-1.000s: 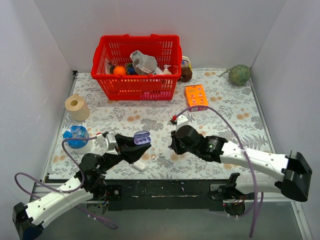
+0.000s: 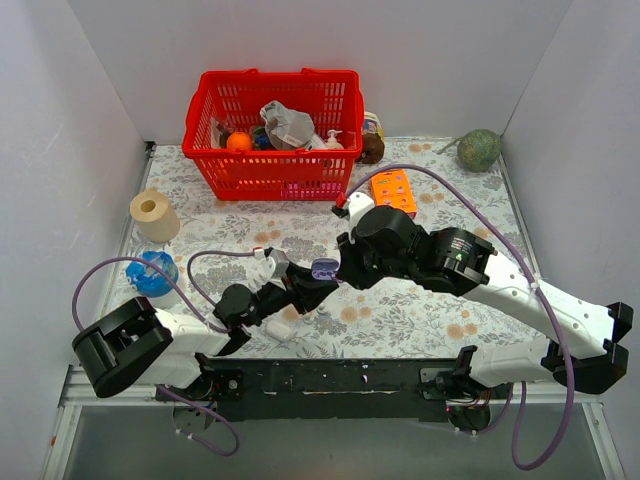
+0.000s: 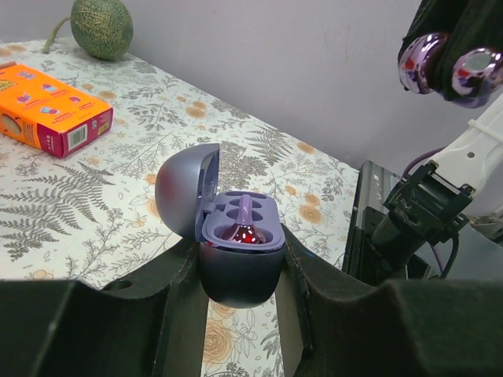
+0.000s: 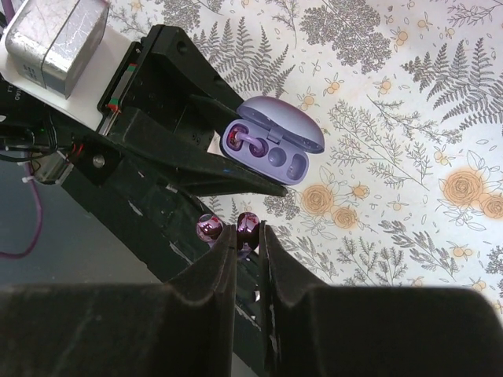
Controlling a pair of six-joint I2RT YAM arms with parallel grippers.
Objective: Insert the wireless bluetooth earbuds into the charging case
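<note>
The purple charging case point(image 3: 242, 271) is pinched between the fingers of my left gripper, its rounded lid point(image 4: 283, 123) standing open. One glossy earbud point(image 4: 235, 138) occupies the compartment at one end of the case; the hollows at the other end look empty. My right gripper is shut on a second shiny purple earbud point(image 4: 248, 225), a clip shape with two rounded ends, held at the very fingertips. In the left wrist view this earbud point(image 3: 420, 61) hangs at the upper right, apart from the case. From the top, both grippers nearly meet around the case point(image 2: 325, 268).
A red basket point(image 2: 270, 178) of mixed goods stands at the back. An orange box point(image 2: 393, 190) lies behind the right arm, and a green melon point(image 2: 479, 150) sits at the back right. Paper roll point(image 2: 154, 214) and blue bag point(image 2: 152, 273) are at left. A white piece point(image 2: 280, 330) lies near the front.
My left gripper has carried the open case to the right, towards the middle. The right gripper has shifted slightly with its earbud, so the two hands are now much closer together.
</note>
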